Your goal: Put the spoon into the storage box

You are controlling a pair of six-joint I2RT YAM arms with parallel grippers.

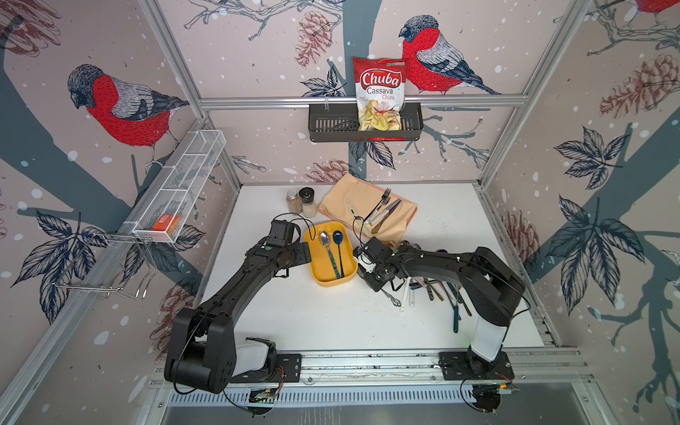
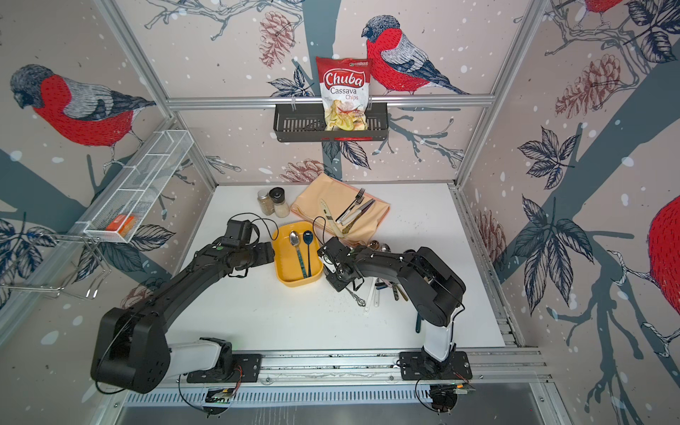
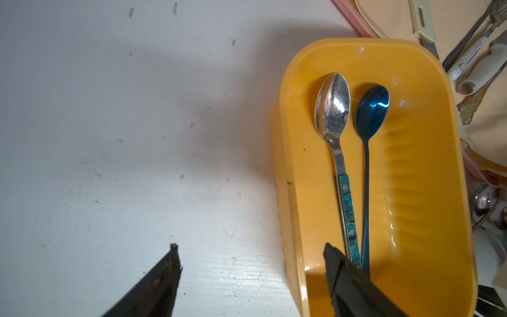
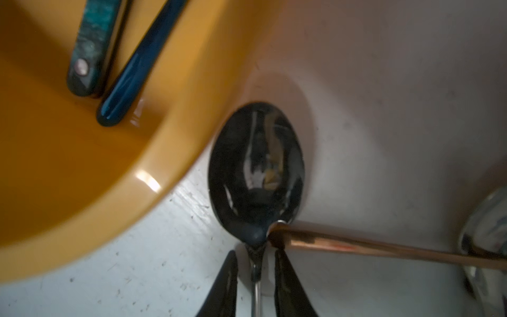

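Note:
The yellow box (image 3: 422, 222) holds a silver spoon with green handle (image 3: 332, 111) and a blue spoon (image 3: 372, 111). A third spoon (image 4: 256, 169) lies on the table just outside the box, with a copper handle (image 4: 369, 248) touching its neck. My right gripper is part open, its fingertips on either side of that spoon's narrow neck. My left gripper stands open over the box's left rim, nothing between its fingers.
A pile of cutlery (image 1: 446, 297) lies right of the box. An orange cloth (image 1: 340, 191) with more cutlery is behind, beside two jars (image 1: 306, 202). The front and left of the table are fairly clear.

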